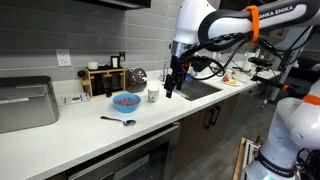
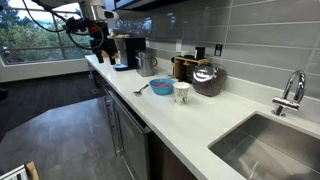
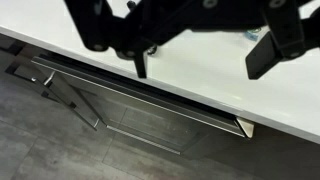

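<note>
My gripper stands open over the counter's front edge, its two dark fingers well apart with nothing between them. A blue bowl [image 1: 126,103] with reddish contents stands on the counter, and a patterned white paper cup [image 2: 181,92] is beside it. Nearer the front edge lies a dark spoon [image 1: 118,121]. The arm [image 1: 187,45] hangs above the counter in exterior view 1, with the gripper clear of these things. Part of the counter is hidden behind the gripper body in the wrist view.
A silver toaster oven [image 1: 27,103] stands at the left. Behind the bowl are a wooden rack [image 2: 184,68] and a round dark pot [image 2: 208,80]. The sink [image 2: 266,150] lies at the other end. Cabinets and a dark appliance front [image 3: 150,105] drop below the counter edge.
</note>
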